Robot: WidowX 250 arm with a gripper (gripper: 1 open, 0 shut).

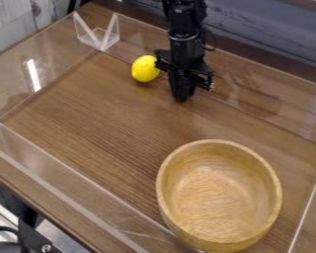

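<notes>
The black robot arm reaches down from the top middle to my gripper [182, 85], which is low over the table at the back. Whether its fingers are open or shut is too small and dark to tell. A yellow object [145, 68] lies just left of the gripper, partly beside the dark wrist. A large tan bowl [219, 196] stands at the front right of the wooden table.
A clear plastic piece [98, 32] sits at the back left. The middle and left of the table are bare. A wall edge runs along the back.
</notes>
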